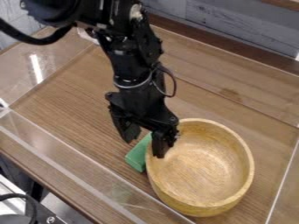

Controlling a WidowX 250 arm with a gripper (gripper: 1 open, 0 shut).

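Observation:
My black gripper (145, 138) stands open just above a green object (136, 158), its fingers spread over it, with one fingertip near the left rim of a beige round bowl (214, 172). The green object lies on the wooden table, partly hidden by the gripper and the bowl, beside the bowl's left side.
The wooden table (76, 105) is otherwise clear to the left and behind the bowl. A clear plastic edge runs along the front left. A pale wall stands at the back, and a black cable lies at the bottom left.

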